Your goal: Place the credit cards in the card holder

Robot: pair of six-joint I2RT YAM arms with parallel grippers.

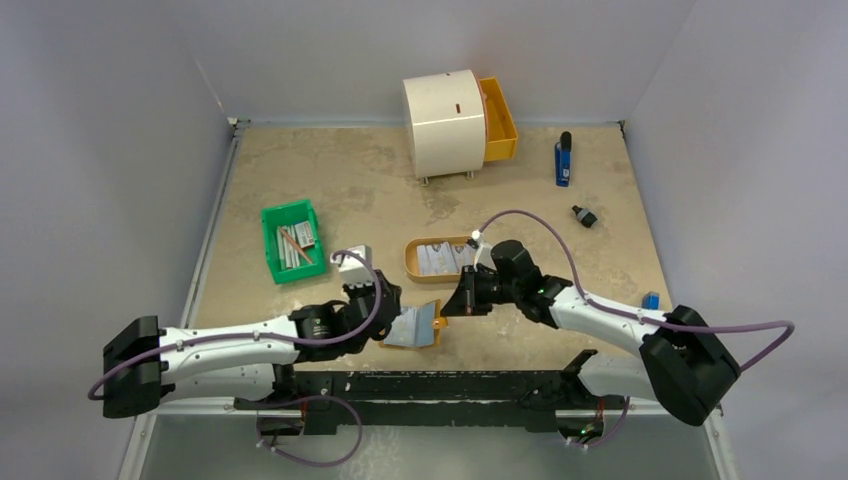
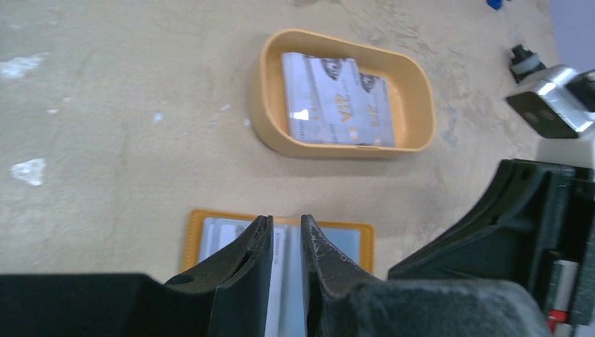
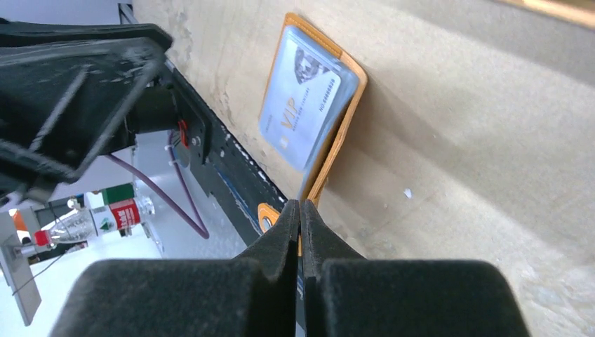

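Observation:
An orange-brown card holder point(image 1: 410, 328) with pale blue inner sides lies between the arms near the front edge. In the right wrist view, a VIP card point(image 3: 300, 102) shows on its far side, and its near side stands tilted up. My right gripper is shut, its tips against the holder's near edge; I cannot tell if the edge is pinched. My left gripper is partly open above the holder, with no card held. More cards point(image 2: 337, 98) lie in a tan tray point(image 2: 261, 91) just behind.
A green box point(image 1: 267, 242) with sticks and small packs stands at the left. At the back are a white drum point(image 1: 445, 125) with a yellow drawer point(image 1: 505, 150) and a blue stapler-like item point(image 1: 563, 162). The back-left table is clear.

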